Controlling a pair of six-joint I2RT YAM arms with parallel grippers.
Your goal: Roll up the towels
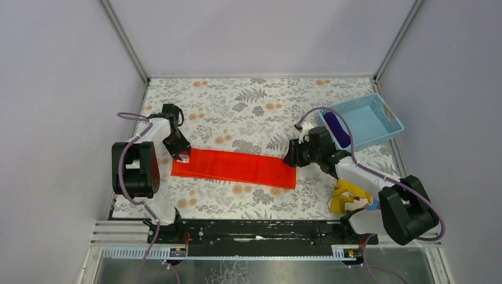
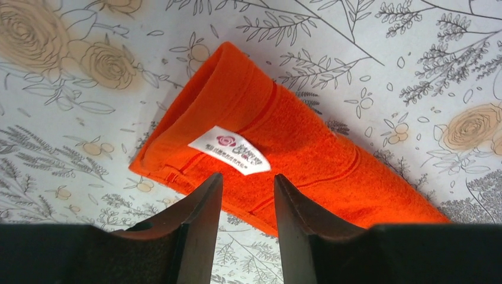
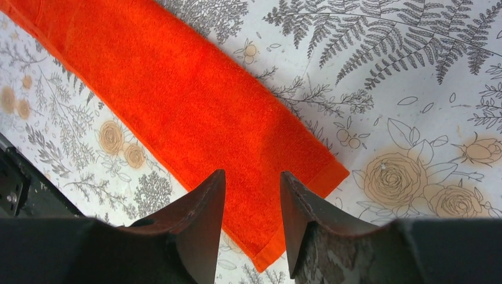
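A red towel [image 1: 237, 168] lies flat as a long strip across the front middle of the table. Its left end [image 2: 213, 100] has a raised folded edge and a white label [image 2: 229, 151]. Over that end hangs my left gripper, its fingers apart with nothing between them. My right gripper is over the towel's other end, also parted and empty, above the flat hemmed corner area.
A light blue basket [image 1: 373, 118] at the back right holds a dark blue rolled item [image 1: 336, 129]. A yellow patterned cloth [image 1: 343, 195] lies at the front right, under the right arm. The table's back middle is clear.
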